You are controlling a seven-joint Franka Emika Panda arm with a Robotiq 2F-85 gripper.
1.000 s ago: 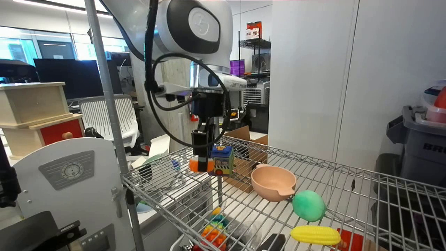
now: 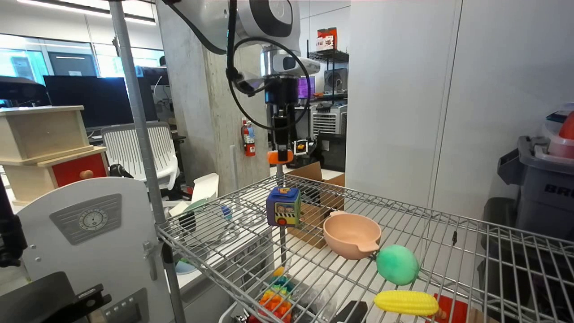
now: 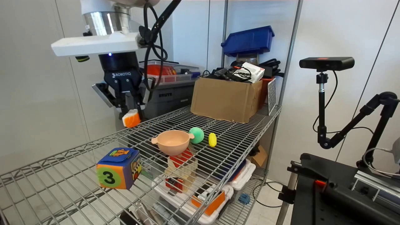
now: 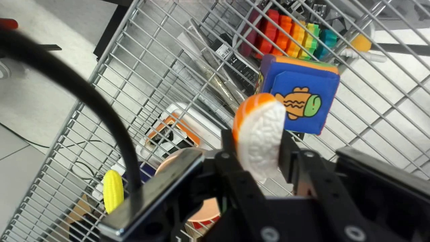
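My gripper is shut on an orange-and-white piece shaped like sushi (image 4: 262, 135), its white side toward the wrist camera. In exterior view 1 the orange piece (image 2: 280, 157) hangs in the air, higher than the shelf. A soft cube (image 3: 119, 167) with a blue top, an orange side and a number 3 stands on the wire rack. Beside it sits a peach bowl (image 2: 352, 235), which looks empty in both exterior views. A green ball (image 2: 397, 264) lies close to the bowl, and a yellow corn cob (image 2: 406, 302) lies near the ball.
The wire shelf (image 3: 56, 180) has open gaps, with toys and boxes visible below it. A cardboard box (image 3: 221, 99) stands at the shelf's far end in exterior view 2. A metal post (image 2: 141, 118) rises at the shelf corner. Bare rack surrounds the cube.
My gripper has risen well above the rack and shifted slightly right in exterior view 1, carrying the orange piece. The cube, bowl, ball and corn stay where they were.
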